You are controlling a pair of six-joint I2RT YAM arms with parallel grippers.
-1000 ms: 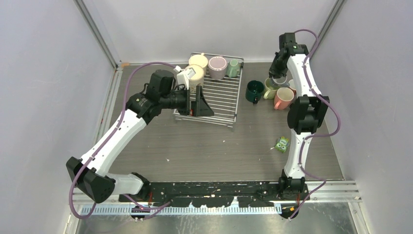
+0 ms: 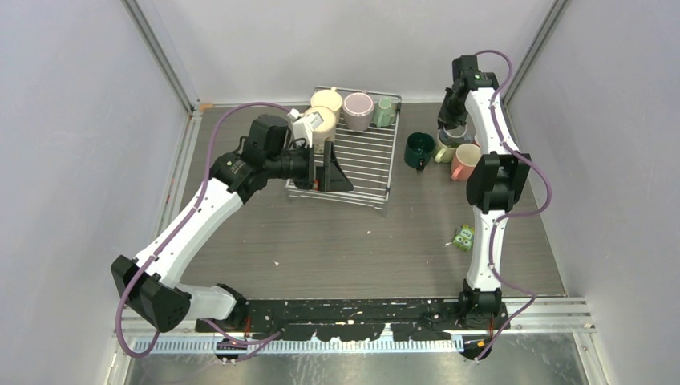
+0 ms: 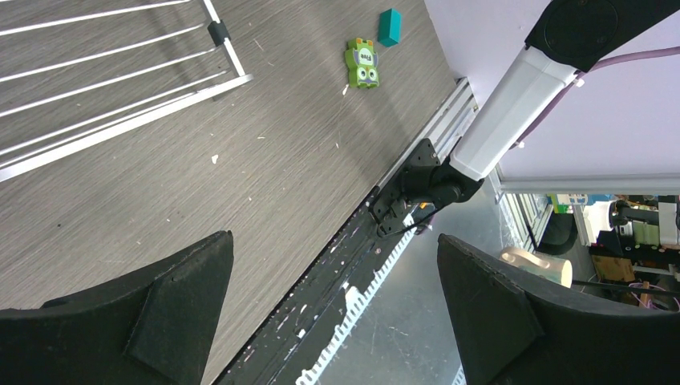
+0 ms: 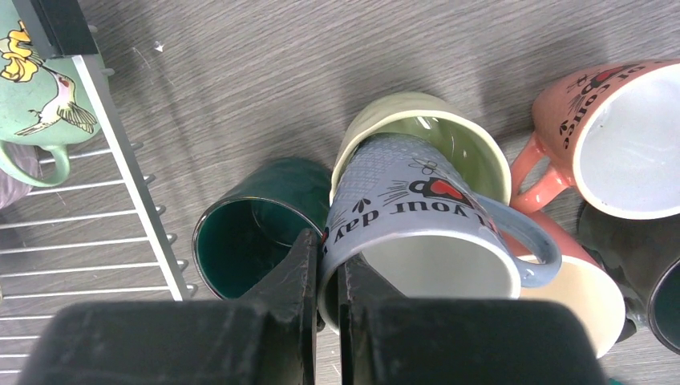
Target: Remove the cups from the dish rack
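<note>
In the right wrist view my right gripper is shut on the rim of a blue-grey cup [image 4: 401, 192]. That cup is tilted, its mouth toward the camera, and its base overlaps the pale green cup [image 4: 481, 148]; whether it rests inside it I cannot tell. A dark green cup [image 4: 232, 216] stands close on the left, and a coral cup [image 4: 557, 120] on the right. The dish rack [image 2: 365, 164] holds cream cups [image 2: 325, 99], a pale pink cup [image 2: 358, 111] and a light green cup [image 2: 384, 113]. My left gripper [image 2: 333, 166] hovers open over the rack, empty.
Another pinkish cup [image 4: 589, 297] and a dark cup [image 4: 665, 305] crowd the right side of the cluster. A small green owl toy [image 2: 463, 237] lies on the right part of the table. The front middle of the table [image 2: 353, 249] is bare.
The right gripper has shifted a little left with the blue-grey cup, which now covers more of the pale green cup in the top view. The left arm looks almost still.
</note>
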